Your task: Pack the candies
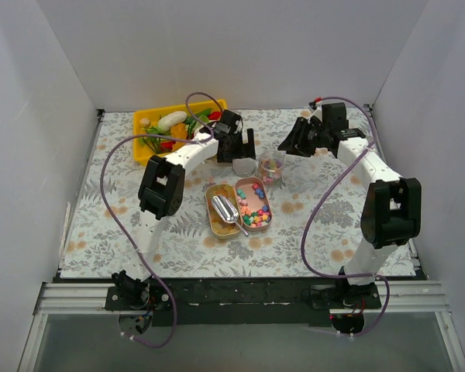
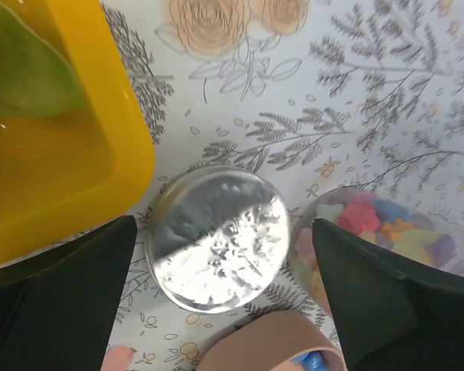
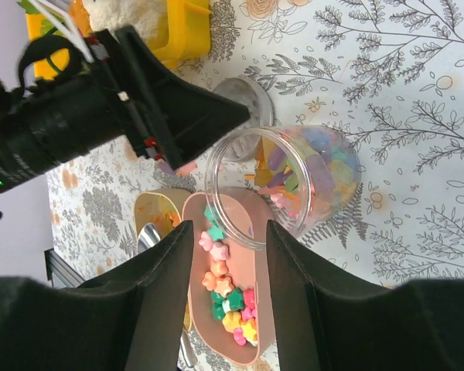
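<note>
A clear jar (image 1: 270, 166) holding colourful candies (image 3: 330, 166) stands right of centre in the top view. Its round lid (image 2: 219, 243) lies flat on the cloth beside it, under my left gripper, which is open with the lid between its fingers but not visibly gripped. My right gripper (image 1: 283, 146) hovers above and to the right of the jar, its fingers (image 3: 305, 309) apart and nothing between them. A pink tray (image 1: 266, 209) holds star-shaped candies (image 3: 226, 295). The tan tray (image 1: 209, 198) next to it carries a metal scoop (image 1: 225, 209).
A yellow basket (image 1: 139, 145) full of vegetables sits at the back left, close to the lid and left gripper. The patterned cloth (image 1: 333, 225) is clear on the right and at the front left.
</note>
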